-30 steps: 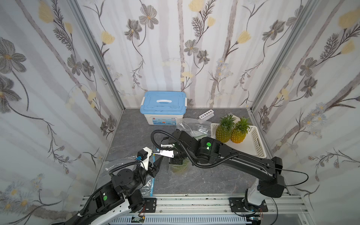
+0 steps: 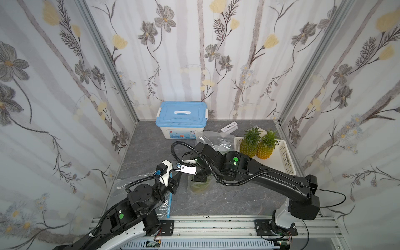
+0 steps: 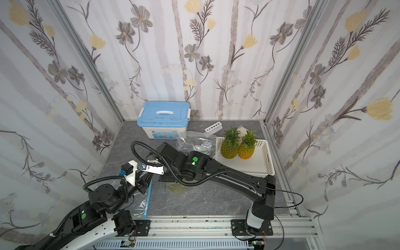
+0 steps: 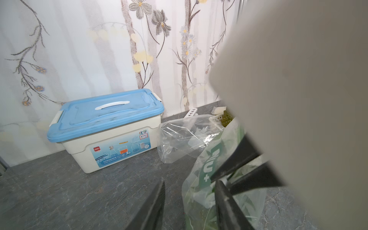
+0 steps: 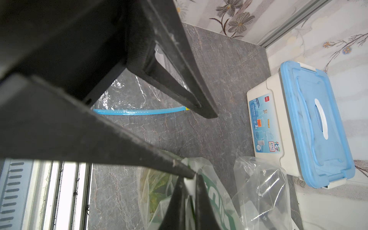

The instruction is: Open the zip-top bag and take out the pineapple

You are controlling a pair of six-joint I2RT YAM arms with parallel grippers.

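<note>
A greenish plastic bag with large lettering stands mostly hidden under my arms, something yellow-green visible through it in the right wrist view. My right gripper is shut at the bag's upper part, with a white strip between or behind its fingertips; whether it pinches plastic is hard to tell. My left gripper faces the bag from the left, its blurred fingers apart with nothing clearly between them.
A blue-lidded box (image 2: 181, 116) stands at the back left. A clear bag (image 4: 184, 138) lies beside it. Two pineapples (image 2: 264, 148) sit in a white basket (image 2: 285, 160) at right. A blue-edged bag (image 5: 138, 112) lies at front left.
Both arms have shifted slightly in the top left view, my left wrist a little up and rightward, the right arm marginally rightward. The objects around them have not moved.
</note>
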